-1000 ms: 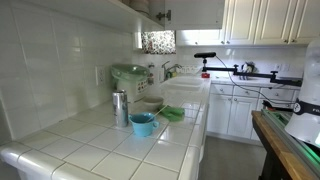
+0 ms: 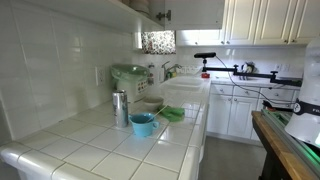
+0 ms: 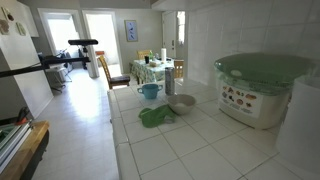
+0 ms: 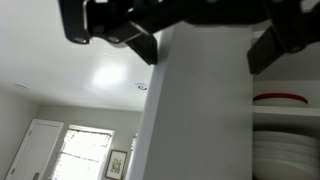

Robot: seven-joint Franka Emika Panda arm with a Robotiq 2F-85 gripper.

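Observation:
In the wrist view my gripper has its two dark fingers spread wide apart. A pale grey panel, apparently a cabinet door (image 4: 200, 115), fills the view beyond the gap; whether either finger touches it I cannot tell. To its right, stacked white plates (image 4: 285, 155) sit inside a cabinet, with a red-rimmed item (image 4: 280, 98) on the shelf above. The same sort of door (image 2: 198, 14) hangs open at the top of exterior view 1. Neither exterior view shows the gripper.
On the white tiled counter stand a blue cup (image 2: 143, 125), a metal canister (image 2: 121, 109), a bowl (image 3: 181, 103), a green cloth (image 3: 157, 116) and a green-lidded container (image 3: 255, 90). Bare tiles lie at the counter's near end.

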